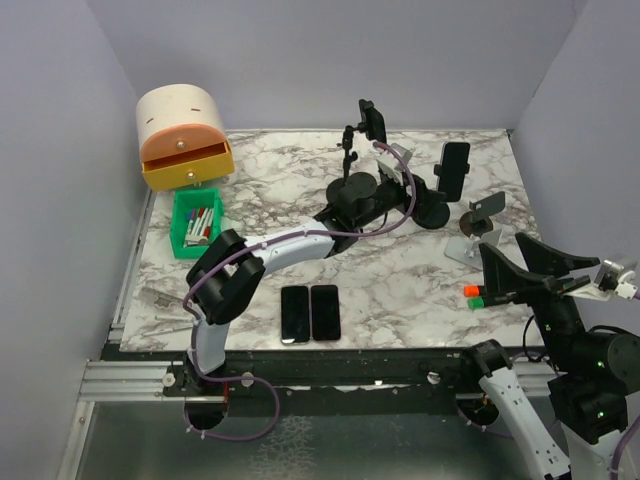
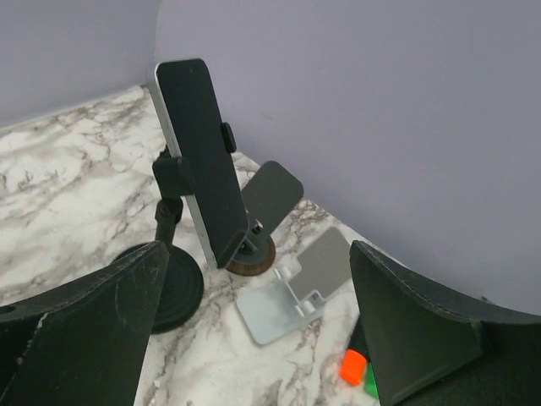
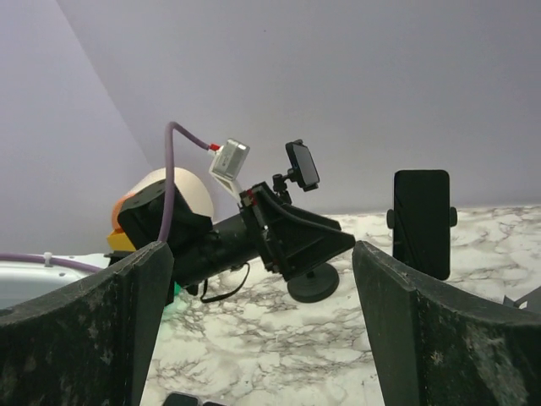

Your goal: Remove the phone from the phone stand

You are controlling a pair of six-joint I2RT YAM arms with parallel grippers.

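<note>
A black phone (image 1: pixel 453 170) (image 2: pixel 203 156) (image 3: pixel 421 222) stands upright in the clamp of a stand with a round black base (image 2: pixel 173 300) at the right rear of the marble table. My left gripper (image 1: pixel 425 195) is just left of it, open, its fingers facing the phone. My right gripper (image 1: pixel 530 255) stands open at the right front, away from the stand, with nothing between its fingers.
A second stand with a device (image 1: pixel 371 120) is at the back centre. Two phones (image 1: pixel 325 312) lie at the front. A drawer box (image 1: pixel 183 130), green tray, small stands (image 2: pixel 275 190) and markers (image 2: pixel 352 366) surround the clear middle.
</note>
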